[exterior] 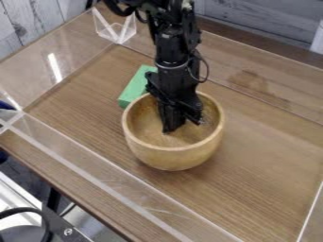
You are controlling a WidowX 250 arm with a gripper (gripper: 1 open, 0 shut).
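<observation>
A large tan bowl (164, 151) sits on the wooden table, its back part under the black arm. The black gripper (179, 119) reaches down from the top of the view into the bowl; its fingertips are dark and hard to make out, with nothing visible held between them. A green object (134, 85) lies just behind the bowl on the left, partly hidden by the arm.
A clear plastic object (113, 26) stands at the back left. The wooden table (252, 180) is clear to the right. Black cables lie beyond the table's lower-left edge.
</observation>
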